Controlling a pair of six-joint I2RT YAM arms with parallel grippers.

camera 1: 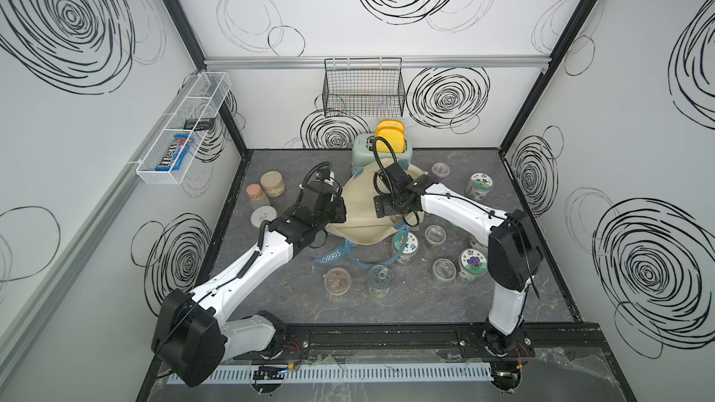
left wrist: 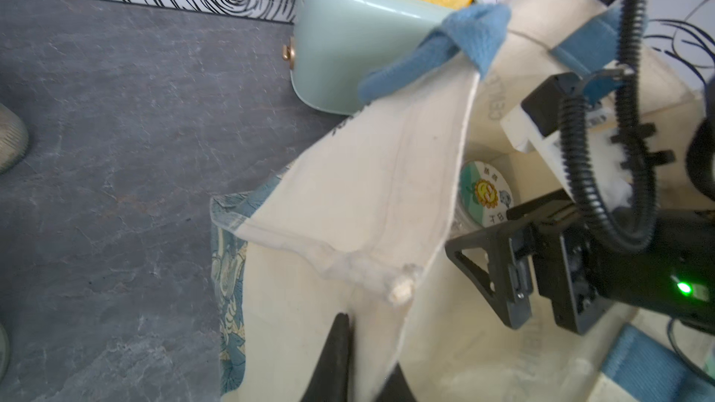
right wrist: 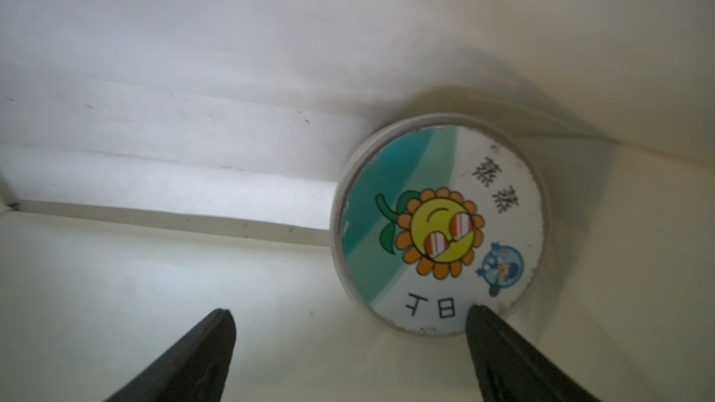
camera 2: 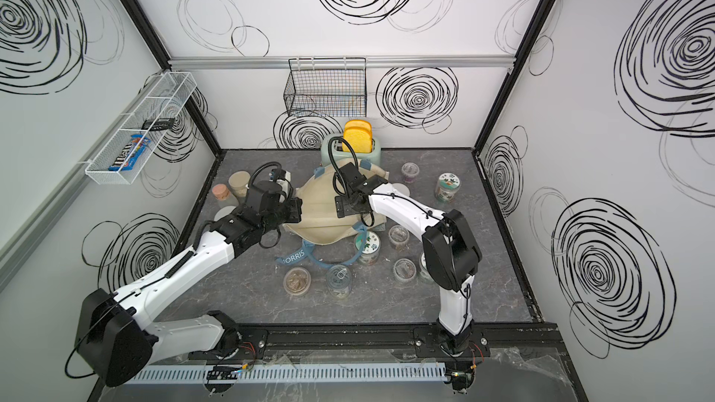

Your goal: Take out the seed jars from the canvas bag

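The canvas bag (camera 1: 361,208) lies open at the middle of the table, a blue strap around its front. My left gripper is shut on the bag's cream edge, which rises between its fingers in the left wrist view. My right gripper is open inside the bag's mouth, its fingertips beside a seed jar (right wrist: 439,223) with a sunflower lid, which stands against the bag's inner wall. Nothing shows held between the right fingers.
Several jars stand on the table: at left (camera 1: 272,182), in front (camera 1: 336,280) and at right (camera 1: 479,186). A mint toaster (left wrist: 342,44) with yellow slices sits behind the bag; wire baskets (camera 1: 363,89) hang on the walls.
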